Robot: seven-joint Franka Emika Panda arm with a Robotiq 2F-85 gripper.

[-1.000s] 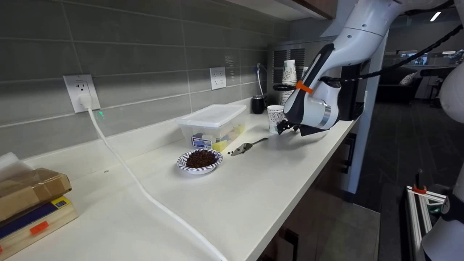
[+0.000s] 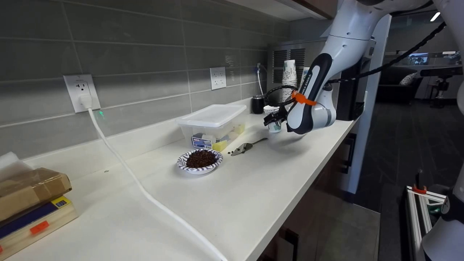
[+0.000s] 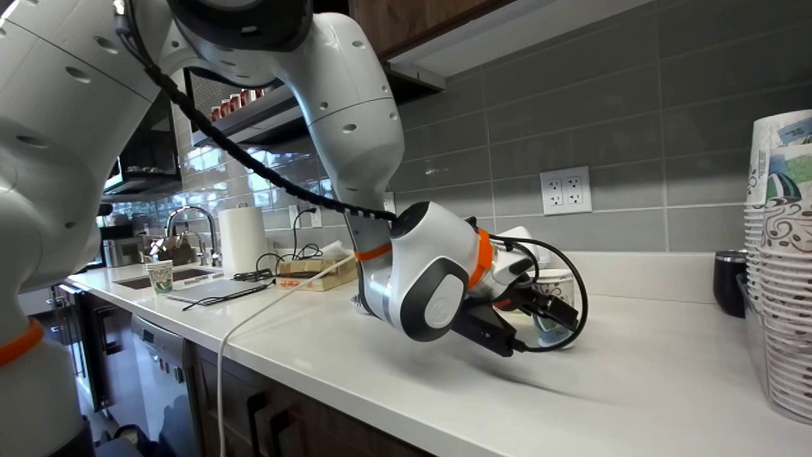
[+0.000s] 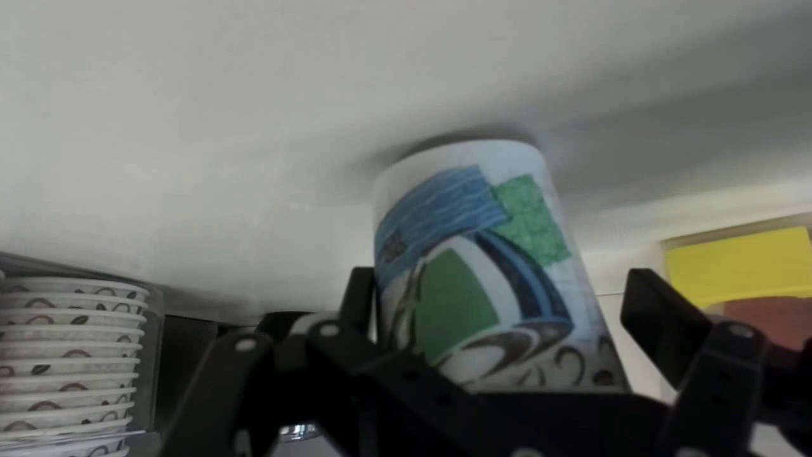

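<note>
A patterned paper cup (image 4: 472, 259) stands on the counter between the spread fingers of my gripper in the wrist view. One finger (image 4: 358, 301) lies close along the cup's left side, though whether it touches I cannot tell. On the right, a gap separates the other finger (image 4: 654, 320) from the cup wall. In exterior view 1 my open gripper (image 2: 277, 116) partly covers the cup (image 2: 274, 127). The second exterior view shows the cup (image 3: 557, 283) upright behind the gripper (image 3: 544, 320).
A purple-striped bowl (image 2: 200, 171) of dark beans and a small scoop (image 2: 241, 149) lie nearer exterior view 1. Behind them stands a lidded plastic box (image 2: 213, 116). Stacked cups (image 3: 784, 304) and a black tumbler (image 3: 729, 283) flank the cup. The counter's front is clear.
My gripper has moved left in exterior view 1, from beside the cup to around it, and the wrist has turned. The cup looks to stand where it was.
</note>
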